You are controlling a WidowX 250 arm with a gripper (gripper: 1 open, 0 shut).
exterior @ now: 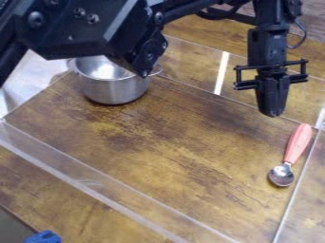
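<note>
My black gripper [271, 104] points down at the right of the view, above the wooden table [140, 157], its fingertips shut with nothing visible between them. Below it and a little to the right lies a scoop with a pink handle [298, 142] and a round metal head [280, 175]. At the upper left a steel pot [108, 87] stands on the table, partly hidden behind my arm.
Pale tape strips run across the wood. A small blue object [42, 236] sits at the bottom left edge. The middle and lower left of the table are otherwise clear.
</note>
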